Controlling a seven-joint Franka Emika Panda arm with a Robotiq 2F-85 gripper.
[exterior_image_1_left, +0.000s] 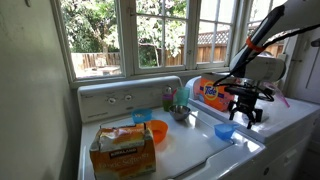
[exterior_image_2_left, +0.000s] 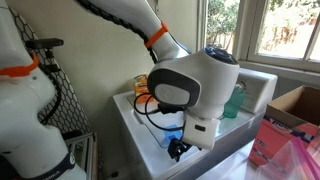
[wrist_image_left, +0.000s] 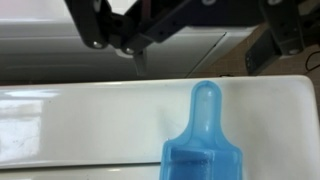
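Note:
A light-blue scoop (wrist_image_left: 204, 128) lies at the front of the white machine top, its rounded handle pointing toward my gripper in the wrist view. The fingers stand wide apart, with nothing between the dark fingers. From the first exterior view, the blue scoop (exterior_image_1_left: 224, 131) rests near the front edge, and the gripper (exterior_image_1_left: 244, 118) hangs to its right. In the second exterior view the arm hides part of the scoop (exterior_image_2_left: 172, 132), while the gripper (exterior_image_2_left: 180, 150) is low near the front edge.
On the left machine stand a paper bag (exterior_image_1_left: 123, 152), an orange bowl (exterior_image_1_left: 158, 130), a blue bowl (exterior_image_1_left: 141, 116) and a metal bowl (exterior_image_1_left: 180, 113). An orange detergent container (exterior_image_1_left: 211, 92) is behind the arm. A cardboard box (exterior_image_2_left: 291, 115) sits on the right.

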